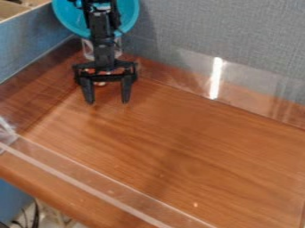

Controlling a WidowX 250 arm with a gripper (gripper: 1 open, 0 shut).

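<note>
My black gripper (106,89) hangs from the arm at the top left of the camera view, over the rear left corner of the wooden table. Its two fingers point down and stand apart. A small pale object, partly hidden behind the gripper, is too unclear to identify; I see nothing held between the fingertips.
A blue round tub or disc (127,12) sits behind the arm. Grey padded walls (226,36) border the table at back and left, with clear strips along the edges. Crumpled clear plastic lies at the left edge. The table's middle and right are bare.
</note>
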